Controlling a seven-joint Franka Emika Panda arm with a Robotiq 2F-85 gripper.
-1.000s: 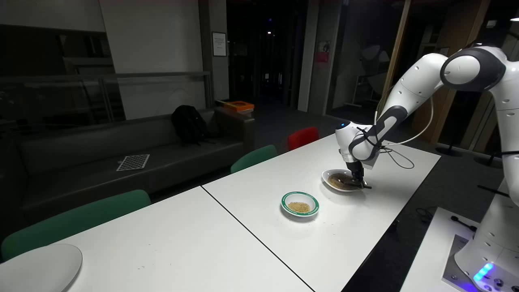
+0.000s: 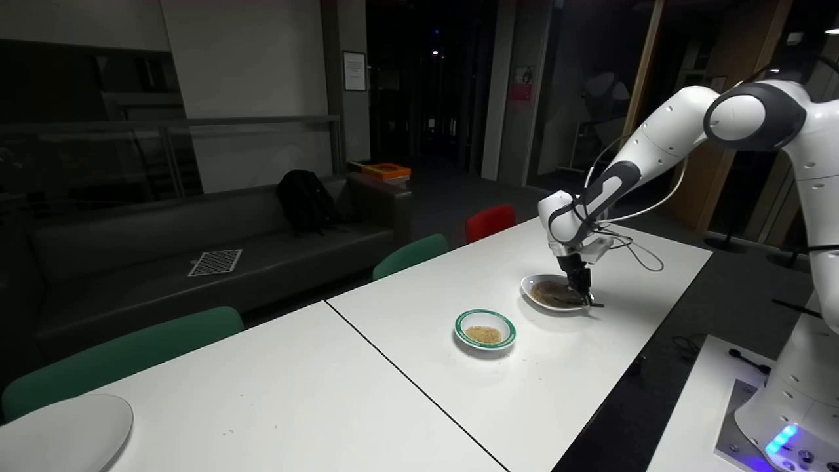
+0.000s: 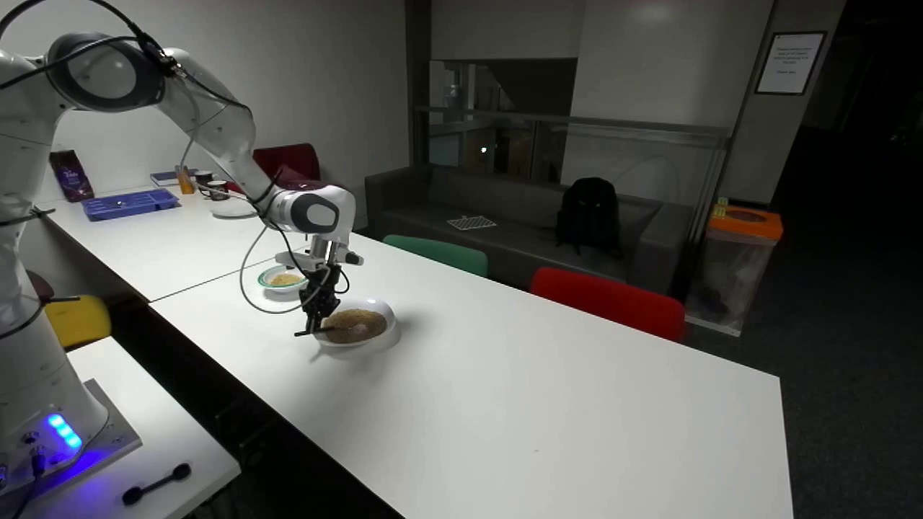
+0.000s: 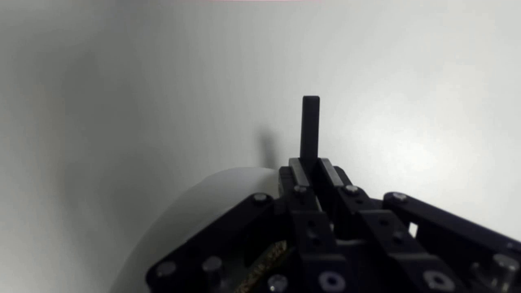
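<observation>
A white oval bowl holds brown, grainy contents. At the bowl's near side, low over the rim, my gripper is shut on a dark, thin utensil handle. The handle's free end sticks out past the rim, above the table. What the utensil's other end looks like is mostly hidden in the bowl by the contents and the fingers. A smaller bowl with a green rim stands apart from it, with light tan grains inside.
The white table is clear on the far side of the oval bowl. A white plate lies on the far table. A blue tray and some cups stand on the far table. Chairs line the table's edge.
My wrist has turned and tilted, and the gripper has shifted slightly with the handle still in it. Both bowls look unmoved.
</observation>
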